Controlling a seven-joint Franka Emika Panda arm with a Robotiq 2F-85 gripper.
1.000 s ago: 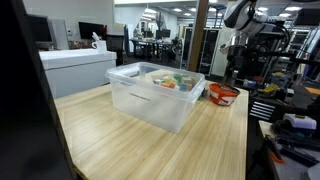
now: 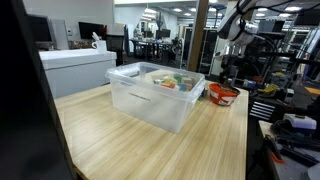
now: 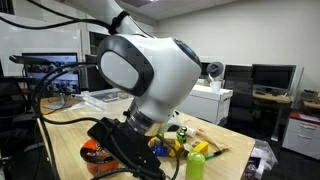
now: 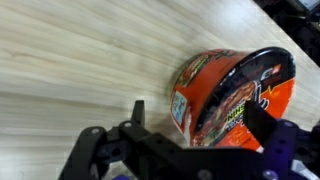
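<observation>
In the wrist view, a red-orange round tub (image 4: 194, 72) with a dark rim and printed markings sits below the gripper. My gripper stands open, its dark fingers spread to either side of the tub's near part, with nothing visibly held. The exterior view shows the same tub (image 2: 222, 96) near the table's right end, with the gripper (image 2: 230, 72) just above it. In the other exterior view, the large arm hides much of the table, and the red tub (image 3: 98, 154) shows partly behind cables.
A clear plastic box (image 2: 150, 101) holding several coloured items stands left of the tub. Beside the arm are a green object (image 3: 195, 165) and other small coloured things. Bare wood (image 2: 110, 140) fills the table's front left.
The arm's upper part appears shifted slightly, and the gripper stays above the tub. The tub and the clear box have not visibly moved.
</observation>
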